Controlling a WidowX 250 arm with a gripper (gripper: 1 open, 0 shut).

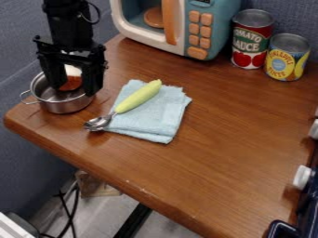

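The black gripper (71, 70) is at the left end of the wooden table, low over a steel pot (61, 100). An orange-brown item (70, 83) with something pale above it shows among the fingers, partly hidden by them; whether they grip it I cannot tell. A light blue folded cloth (159, 120) lies right of the pot, with a steel spoon (97, 123) with a thick yellow handle on it.
A toy microwave (199, 37) stands at the back, beside a tomato sauce can (250, 42) and a yellow can (287, 58). A dark appliance (298, 195) is at the right edge. The table's middle right (230, 139) is clear.
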